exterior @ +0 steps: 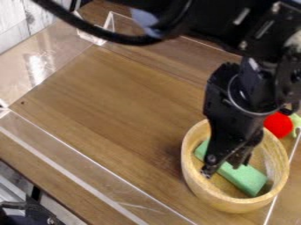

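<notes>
My gripper (216,160) hangs over a light wooden bowl (223,200) at the lower right, its tips near the left middle of the bowl's interior. The fingers look shut, with nothing visible held between them. A green block (245,178) lies in the bowl, partly hidden behind the gripper.
A red object (279,124) and a pale green item sit right of the bowl, partly behind the gripper. The wooden tabletop (106,105) is clear on the left, bordered by clear plastic edges. A dark cable crosses the top.
</notes>
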